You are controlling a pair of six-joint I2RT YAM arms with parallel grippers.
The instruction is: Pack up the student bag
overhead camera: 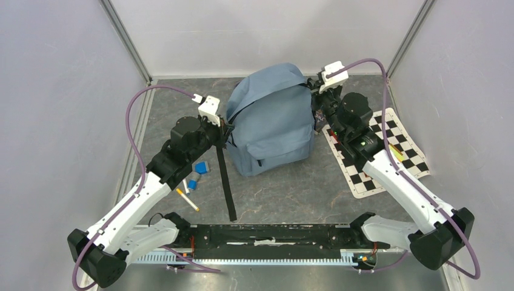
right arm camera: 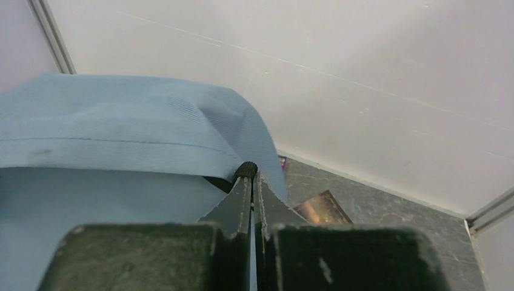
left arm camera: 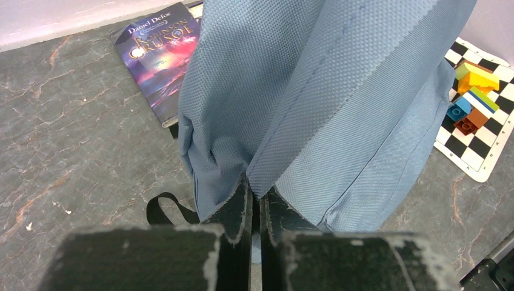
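The blue-grey backpack (overhead camera: 276, 115) leans at the middle of the table, its top flap folded forward above the front pocket. At its left edge, my left gripper (overhead camera: 228, 128) is shut on a fold of the bag fabric (left arm camera: 315, 115). By the upper right corner, my right gripper is shut on a small black loop (right arm camera: 246, 168) at the flap's edge, likely the zipper pull. A dark book, Robinson Crusoe (left arm camera: 159, 57), lies behind the bag in the left wrist view. Another book (right arm camera: 324, 209) lies beyond the right gripper.
A checkered board (overhead camera: 357, 185) with toy bricks (left arm camera: 476, 97) lies right of the bag. Blue blocks (overhead camera: 201, 167) and a white marker with orange end (overhead camera: 188, 200) lie left. A black strap (overhead camera: 226, 188) trails towards the front edge. Floor in front of the bag is clear.
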